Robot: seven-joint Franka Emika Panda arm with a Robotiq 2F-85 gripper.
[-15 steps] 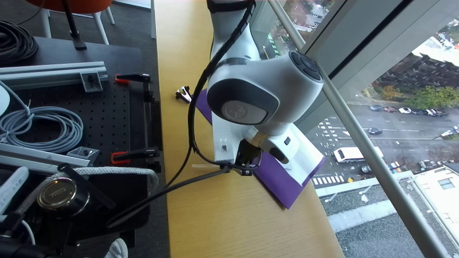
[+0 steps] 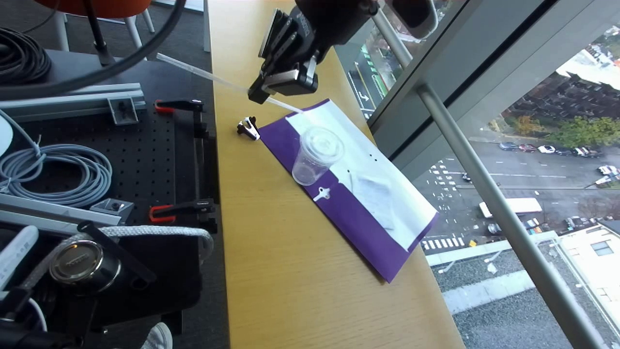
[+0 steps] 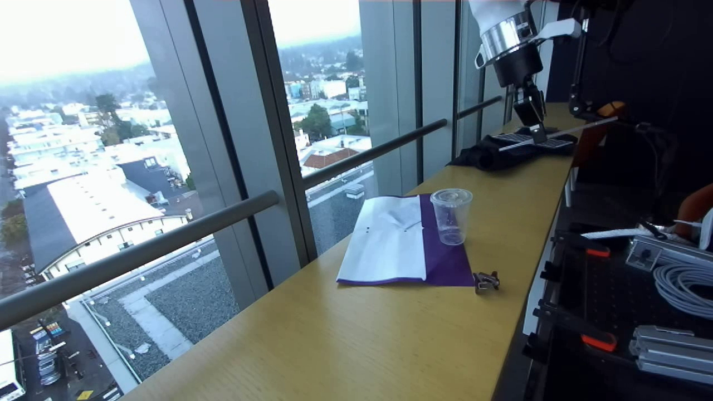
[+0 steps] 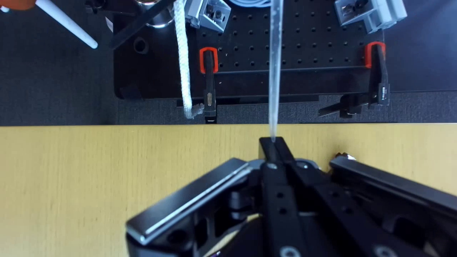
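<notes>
A long, thin translucent straw (image 2: 229, 85) is pinched in my gripper (image 2: 259, 98), which is shut on it well above the table. Part of the straw (image 4: 275, 64) stretches from between the fingertips toward the top of the wrist view, over the table's edge. In exterior view 2, the straw (image 3: 580, 128) shows on both sides of the gripper (image 3: 538, 136), slanting up to the right. A clear, empty-looking plastic cup with a lid (image 2: 318, 154) stands upright on a purple folder (image 2: 351, 224). That cup (image 3: 452, 215) is well apart from the gripper.
A black and silver clip (image 2: 248, 128) lies at the folder's corner. White paper (image 2: 378, 168) covers part of the folder. A metal rail (image 2: 500, 186) runs along the window. Dark cloth (image 3: 491, 156) lies farther down the table. The near tabletop (image 3: 374, 334) is bare.
The gripper has risen and moved away from the cup toward the far end of the table in exterior view 1, carrying the straw. Cup and folder, earlier partly covered by the arm, are now exposed.
</notes>
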